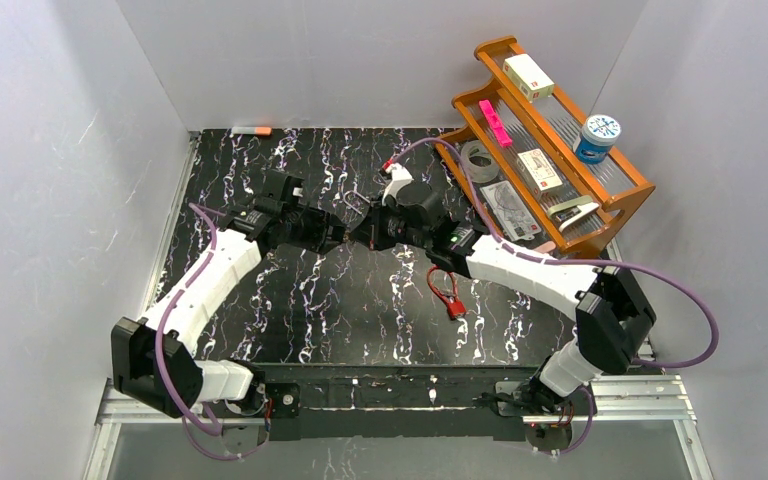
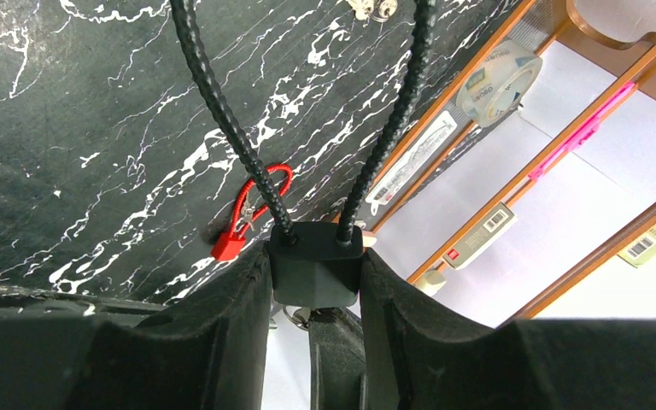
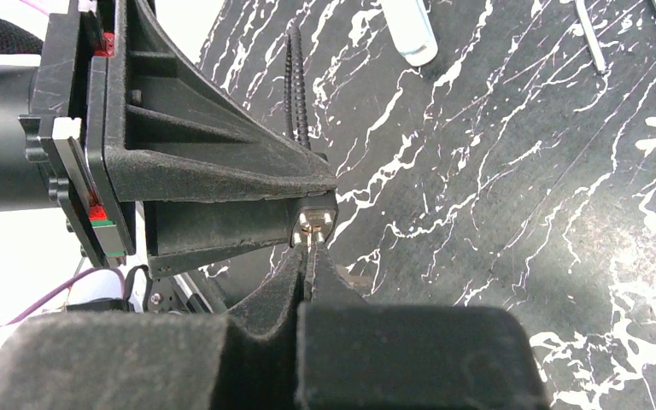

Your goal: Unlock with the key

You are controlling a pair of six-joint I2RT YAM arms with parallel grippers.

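A black cable padlock (image 2: 316, 278) is clamped in my left gripper (image 1: 344, 232), its black cable loop (image 2: 222, 107) stretching away from the body. Its metal keyhole face (image 3: 325, 217) points toward my right gripper. The right gripper is shut, with a thin brass key (image 3: 310, 237) edge-on between its fingertips and the keyhole. The key meets the keyhole; how deep it sits cannot be told. A metal ring (image 2: 295, 318) shows beside the right fingers in the left wrist view. From above, both grippers nearly touch and hide the lock body.
A red cable lock (image 1: 456, 308) lies on the marbled table, in front of the right arm. The wooden shelf (image 1: 628, 200) stands at the back right. Behind the grippers is a metal shackle (image 1: 356, 200). An orange-and-white marker (image 1: 252, 131) lies at the back left. The front left table is clear.
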